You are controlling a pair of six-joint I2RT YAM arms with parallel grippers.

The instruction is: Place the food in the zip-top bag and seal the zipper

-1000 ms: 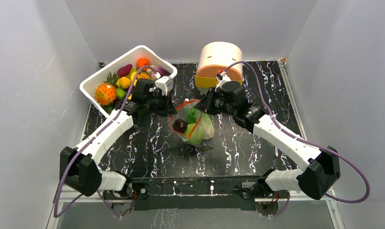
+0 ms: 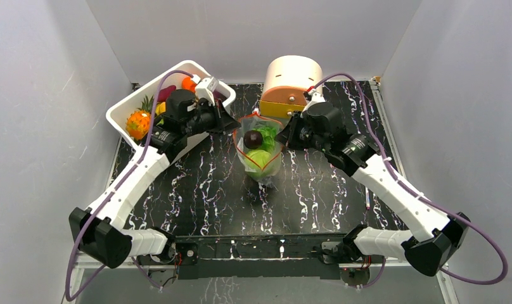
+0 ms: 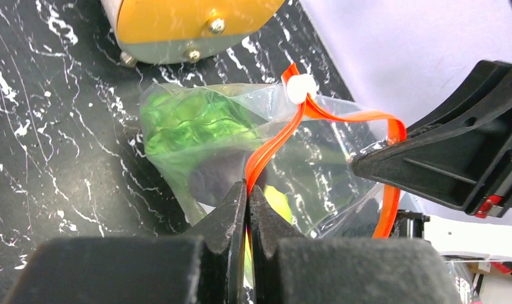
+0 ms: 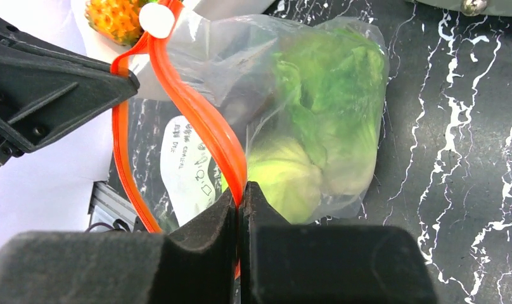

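The clear zip bag [image 2: 242, 156] stands mid-table, its orange-edged mouth spread wide. Inside are a dark round item [image 2: 253, 139], a pale green cabbage-like item [image 2: 258, 159] and leafy greens [image 4: 332, 95]. My left gripper is shut on the orange zipper edge [image 3: 266, 152] at the bag's left side. Opposite it, my right gripper pinches the other stretch of orange edge [image 4: 212, 123]. A white slider [image 3: 301, 88] sits at one corner where the two strips meet.
Back left, a white bin [image 2: 118, 115] holds assorted fruit and vegetables, including an orange pineapple [image 2: 138, 124]; the left arm overhangs it. A rounded bread box [image 2: 293, 75] stands behind the bag. Front table areas on both sides are clear.
Both grippers have shifted toward the back, the right one also rightward, drawing the bag's mouth wider. The dark item has moved right and backward with the bag.
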